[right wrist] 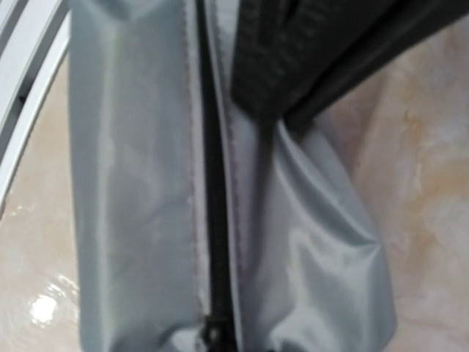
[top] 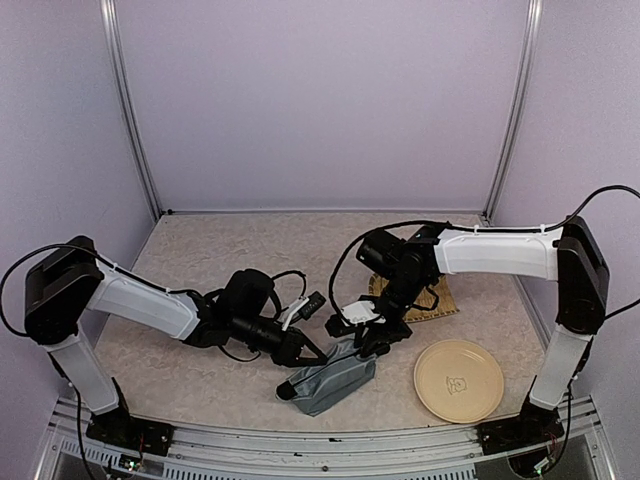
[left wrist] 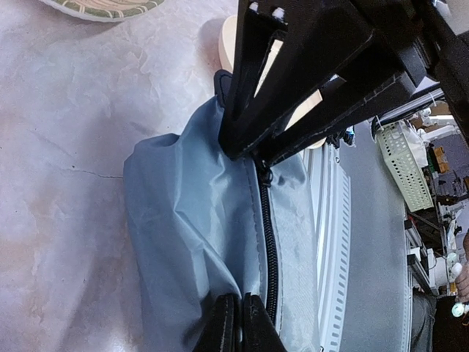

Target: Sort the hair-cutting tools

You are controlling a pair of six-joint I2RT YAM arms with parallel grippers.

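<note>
A grey-blue fabric pouch (top: pixel 330 385) with a black zipper lies at the front middle of the table. My left gripper is low over the pouch beside the zipper, its fingertips close together at the fabric; whether they pinch it is unclear. My right gripper is at the pouch's other end, fingertips on the fabric by the zipper pull; its grip is hard to tell. In the right wrist view, which is blurred, the zipper (right wrist: pixel 218 220) runs lengthwise along the pouch. Any tools inside are hidden.
A tan round plate (top: pixel 458 380) lies at the front right. A woven mat or basket (top: pixel 435 300) sits behind the right arm, partly hidden. The back and left of the table are clear.
</note>
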